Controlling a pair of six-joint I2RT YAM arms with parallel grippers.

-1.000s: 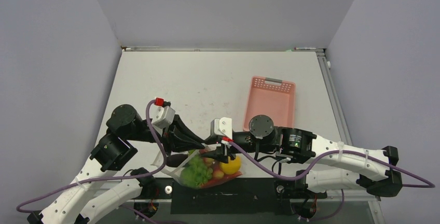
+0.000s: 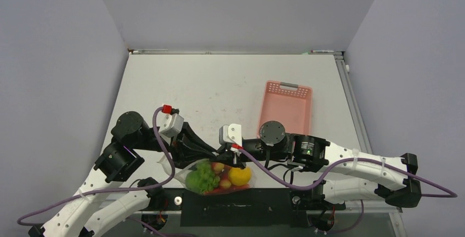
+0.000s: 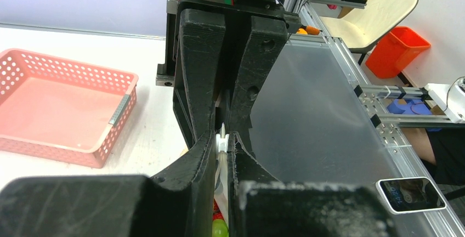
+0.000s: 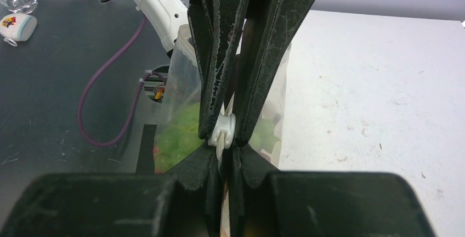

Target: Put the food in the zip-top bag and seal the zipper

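The clear zip bag (image 4: 182, 83) hangs below my two grippers, with a bunch of green grapes (image 2: 202, 179), a yellow fruit (image 2: 239, 176) and several reddish-brown items (image 2: 225, 184) inside it. A small white zip slider (image 4: 222, 131) sits between the tips of my left gripper, which is shut on it. Close against those tips, my right gripper is shut on the bag's top edge. From above, both grippers meet over the bag and hide most of its zip line, so how much is closed cannot be seen.
A pink basket (image 2: 286, 111), empty where visible, stands to the right on the white table (image 2: 186, 89). The table's far and middle parts are clear. The front table edge lies just beyond the bag's lower end.
My right gripper has shifted a little to the left, up against the left gripper's tips. The bag and its food have swung slightly left. The left arm has hardly moved.
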